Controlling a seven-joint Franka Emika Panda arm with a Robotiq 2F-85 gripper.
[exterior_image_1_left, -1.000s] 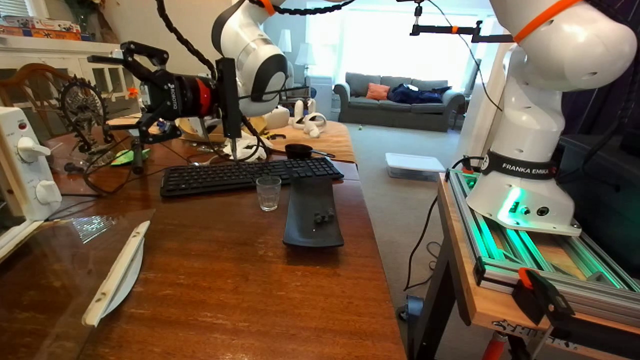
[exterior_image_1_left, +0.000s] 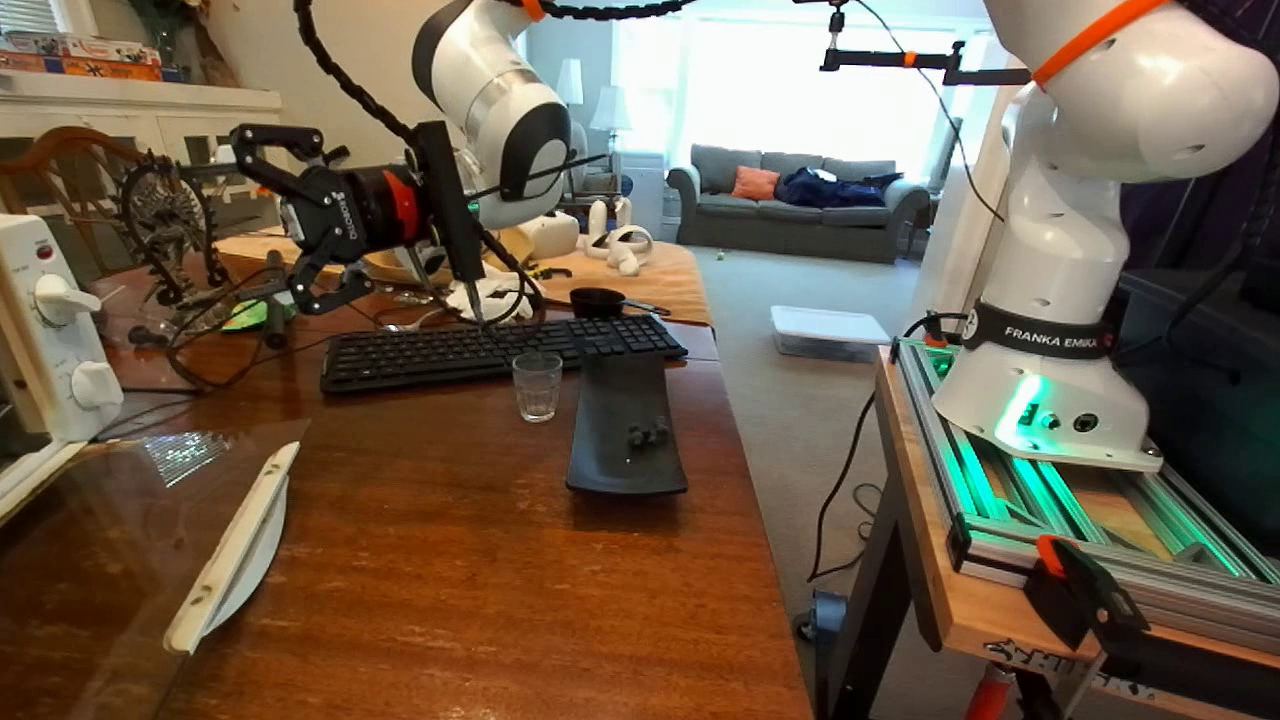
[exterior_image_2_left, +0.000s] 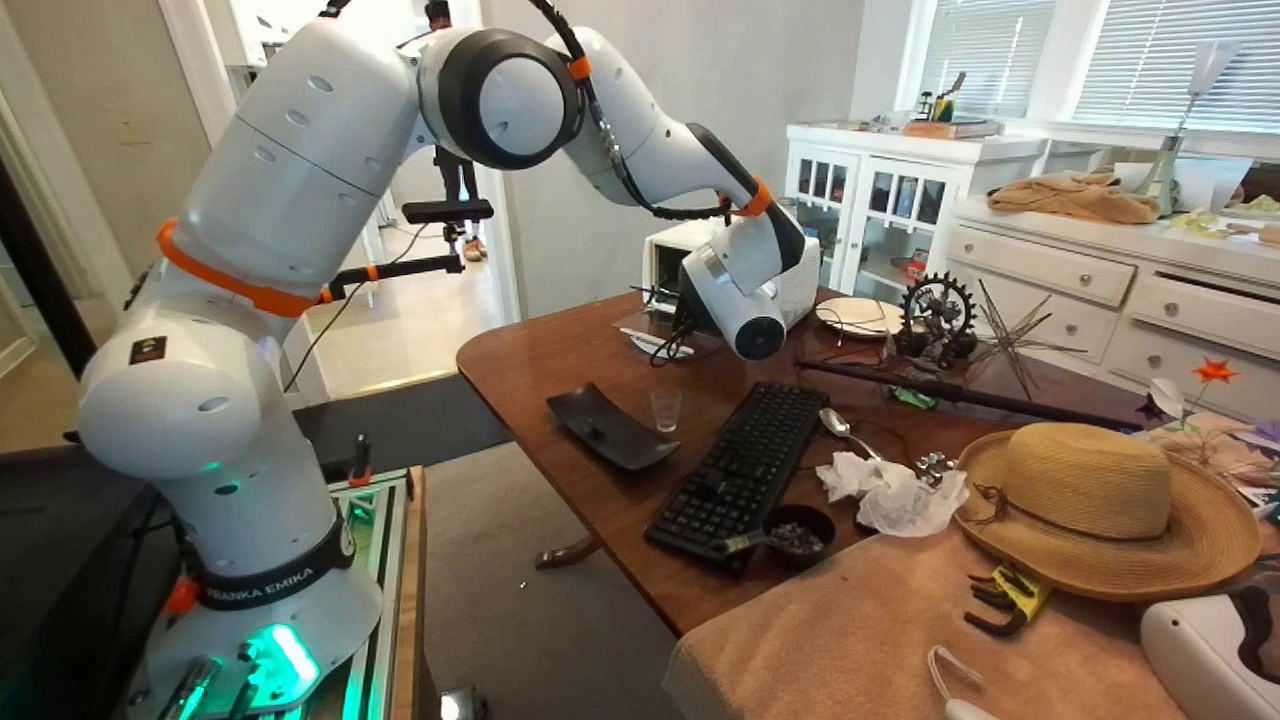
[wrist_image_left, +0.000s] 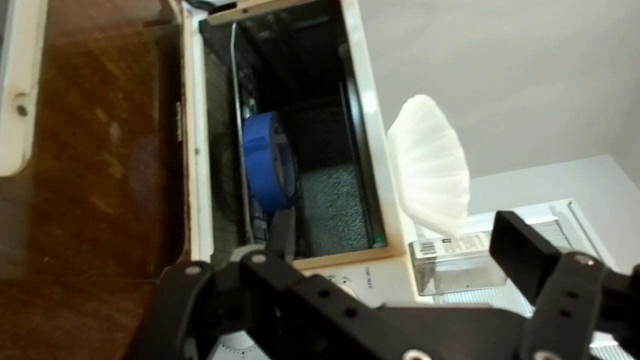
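A roll of blue tape (wrist_image_left: 262, 165) stands on edge on the wire rack inside the toaster oven (wrist_image_left: 367, 78) in the wrist view. The oven's glass door is folded down, and its pale handle (exterior_image_1_left: 236, 546) lies above the table in exterior view 1. My gripper is open with nothing between its fingers. One finger (wrist_image_left: 282, 231) overlaps the oven's opening just below the tape in the image; the other appears beyond the oven's side. From exterior view 1, the gripper hangs above the table to the right of the oven. The arm hides it in exterior view 2.
A white pleated stack (wrist_image_left: 429, 162) and a clear box (wrist_image_left: 459, 267) appear beside the oven opening. On the table are a keyboard (exterior_image_1_left: 480, 354), a glass (exterior_image_1_left: 537, 390) and a black tray (exterior_image_1_left: 624, 408). Bare tabletop (exterior_image_1_left: 480, 564) spreads in front of them.
The gripper has turned: its fingers pointed left before and now point more toward the exterior view 1 camera. It also sits slightly lower. The objects on the table have not moved.
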